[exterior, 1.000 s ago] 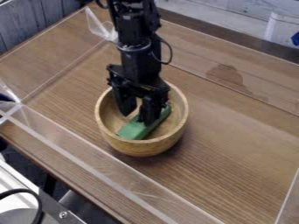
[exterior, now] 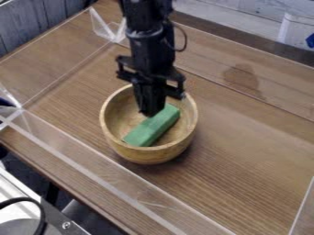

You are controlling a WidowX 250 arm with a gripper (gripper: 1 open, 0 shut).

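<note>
A round wooden bowl (exterior: 128,145) stands on the wooden table, with a green block (exterior: 152,128) lying inside it, tilted along the bowl's floor. My black gripper (exterior: 150,92) hangs just over the bowl's back part, above the upper end of the block and apart from it. Its fingertips are blurred, and whether they are open or shut is hard to make out; nothing green shows between them.
Bare table top (exterior: 245,138) surrounds the bowl, widest to the right. Clear plastic edging runs along the left side, and a black cable (exterior: 37,207) lies at the lower left beyond the table.
My gripper has risen up out of the bowl, away from the green block, which now shows more fully and stays inside the bowl.
</note>
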